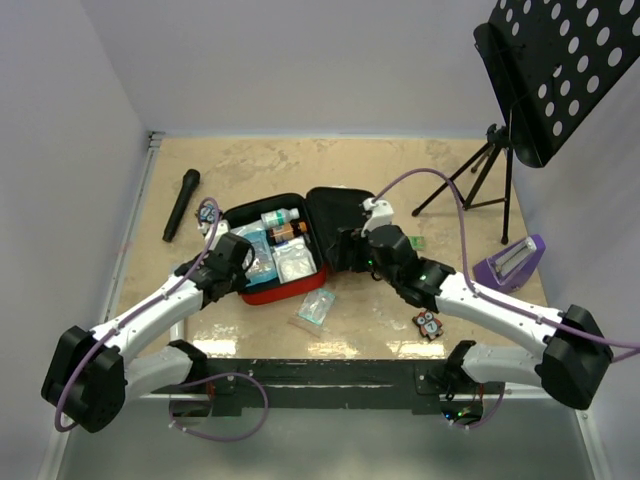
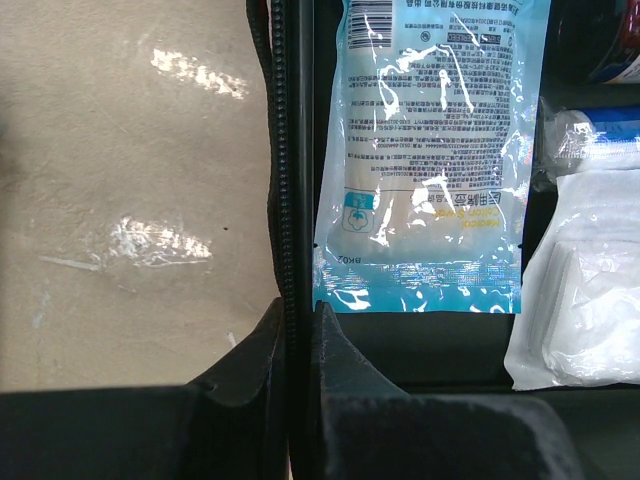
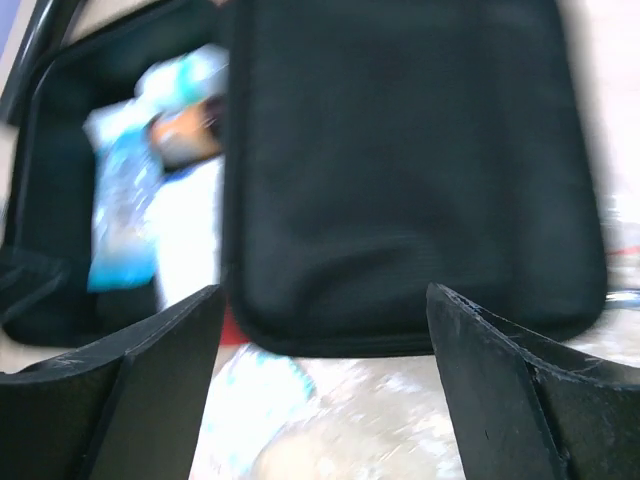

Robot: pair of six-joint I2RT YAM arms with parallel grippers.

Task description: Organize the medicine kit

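Observation:
The red medicine case [image 1: 285,291] lies open with its black lid [image 1: 335,210] folded out to the right. Inside are a blue-edged packet [image 2: 430,150], a white gauze pack [image 2: 595,290], a brown bottle [image 1: 288,232] and a white bottle with a green label [image 1: 280,217]. My left gripper is shut on the case's left zippered rim [image 2: 290,200]. Over the lid's front part stands my right gripper, open, nothing between its fingers. In front of the case a clear bag [image 1: 316,306] lies flat on the table.
A black microphone [image 1: 181,205] lies at the back left. To the right are a dark patterned item [image 1: 428,324], a purple holder [image 1: 510,263] and a black tripod [image 1: 492,165]. The green box [image 1: 416,242] is partly hidden by the right arm. Front middle table is mostly bare.

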